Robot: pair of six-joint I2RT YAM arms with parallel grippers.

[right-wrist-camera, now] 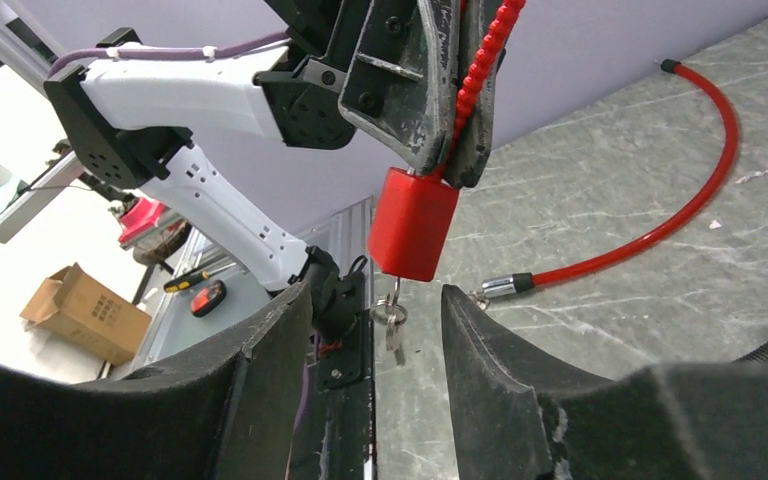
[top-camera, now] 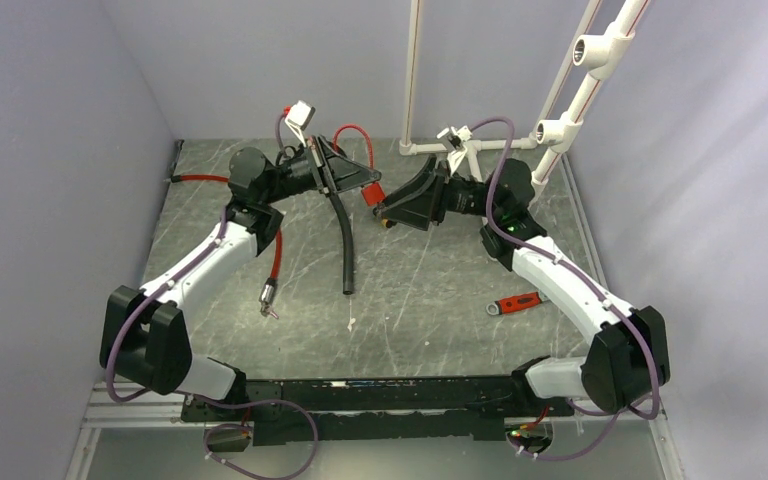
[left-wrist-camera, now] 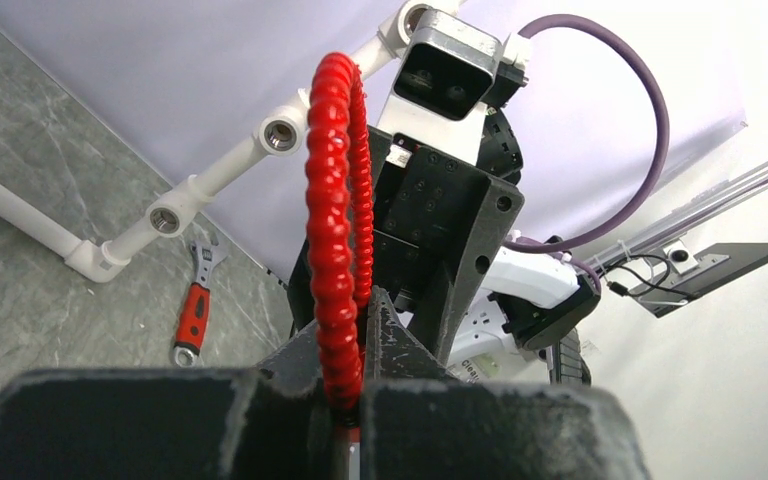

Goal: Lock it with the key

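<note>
The red padlock (right-wrist-camera: 414,224) hangs below my left gripper, which is shut on its red beaded shackle (left-wrist-camera: 332,230). From the padlock's underside a ring with small silver keys (right-wrist-camera: 394,326) dangles on a thin metal shaft. My right gripper is open, with a wide gap between its fingertips. In the right wrist view the keys appear within that gap, just beneath the lock, and no finger visibly grips them. Seen from the top, both grippers meet at the red lock over the middle of the table; the keys are hardly visible there.
A red hose (top-camera: 278,255) with a metal end lies at the left, beside a black tube (top-camera: 348,250). An adjustable wrench (top-camera: 516,303) rests at the right, near white pipes (top-camera: 560,130). The front middle of the table is largely clear.
</note>
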